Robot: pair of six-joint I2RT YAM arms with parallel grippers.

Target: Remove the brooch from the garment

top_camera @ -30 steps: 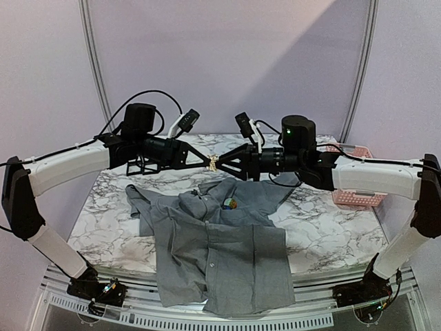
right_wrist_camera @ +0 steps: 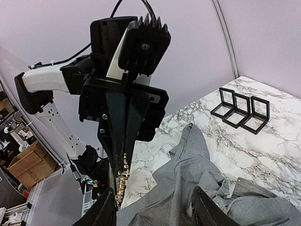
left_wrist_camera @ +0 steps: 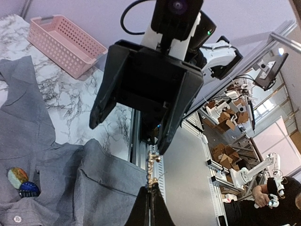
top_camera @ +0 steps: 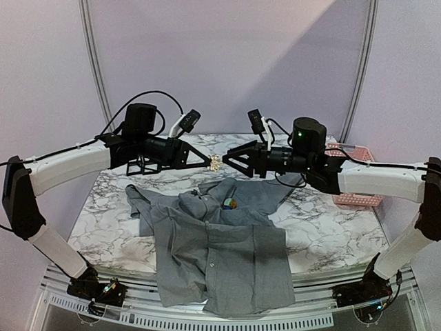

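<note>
A pearl-and-gold brooch (top_camera: 215,163) is held above the grey garment (top_camera: 220,262) at the tips of my left gripper (top_camera: 207,163), which is shut on it; in the left wrist view the brooch (left_wrist_camera: 153,167) stands upright from those fingertips. My right gripper (top_camera: 228,158) faces it from the right with its fingers apart and nothing between them. In the right wrist view the brooch (right_wrist_camera: 122,181) appears edge-on, beyond the right gripper's fingers.
A pink basket (top_camera: 355,196) stands at the right back of the marble table. Black frames (right_wrist_camera: 254,127) lie at the table's edge behind the arms. Small colourful pieces (left_wrist_camera: 19,179) lie on the garment.
My right gripper has drawn back to the right, away from the brooch. The brooch stays at my left gripper's tips, and the left arm looks unmoved.
</note>
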